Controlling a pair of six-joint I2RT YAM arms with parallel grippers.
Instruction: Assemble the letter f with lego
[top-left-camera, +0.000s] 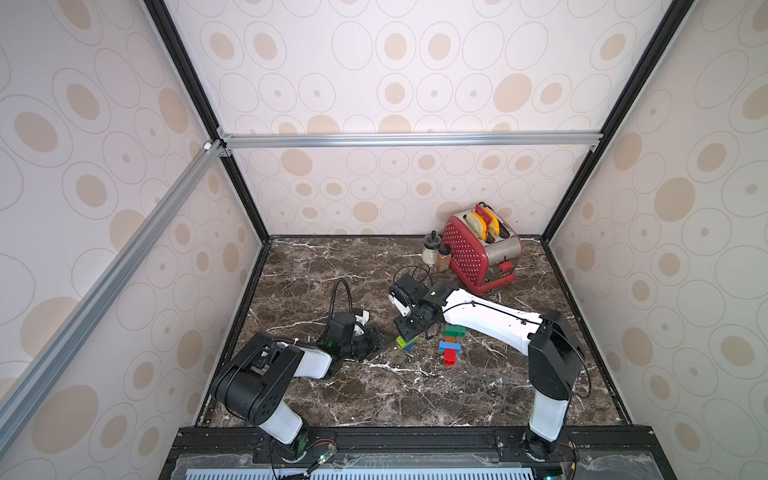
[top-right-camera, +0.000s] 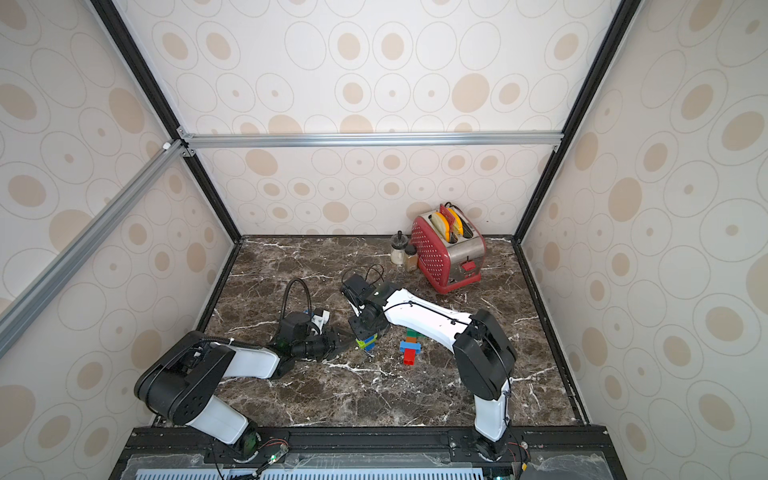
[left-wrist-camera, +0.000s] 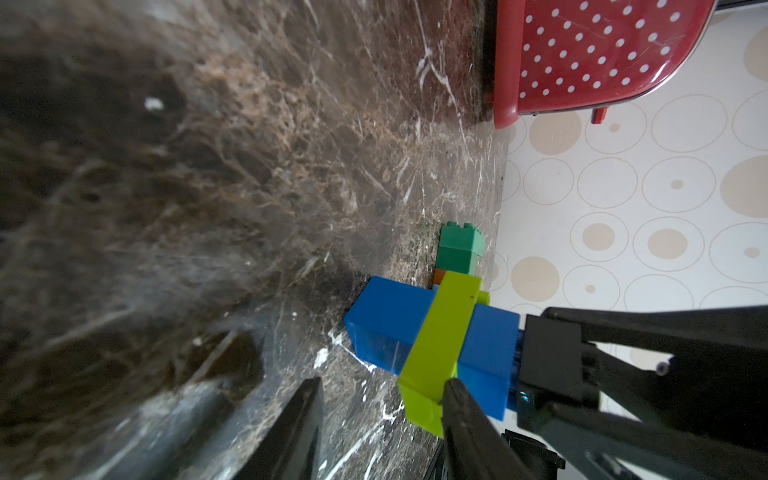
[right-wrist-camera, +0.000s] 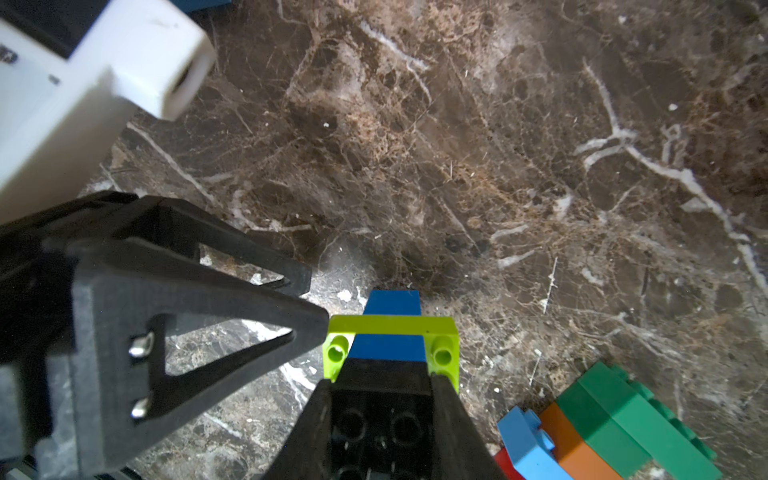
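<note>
My right gripper (top-left-camera: 406, 332) is shut on a black brick (right-wrist-camera: 381, 412) at the top of a small stack. Below that come a blue brick (left-wrist-camera: 488, 352), a wider lime brick (left-wrist-camera: 444, 340) and another blue brick (left-wrist-camera: 388, 316) nearest the table. Whether the stack touches the table cannot be made out. My left gripper stands partly open, with marble and the lime brick's end visible between its fingers, and one fingertip (right-wrist-camera: 320, 324) is right by that end. Another assembly, with red (top-left-camera: 449, 357), light blue (top-left-camera: 449, 347), orange and green (top-left-camera: 454, 330) bricks, lies to the right.
A red polka-dot toaster (top-left-camera: 480, 248) stands at the back right, with two jars (top-left-camera: 432, 249) beside it. The right forearm (top-left-camera: 496, 317) passes just behind the multicoloured assembly. The front middle and back left of the marble table (top-left-camera: 320, 264) are clear.
</note>
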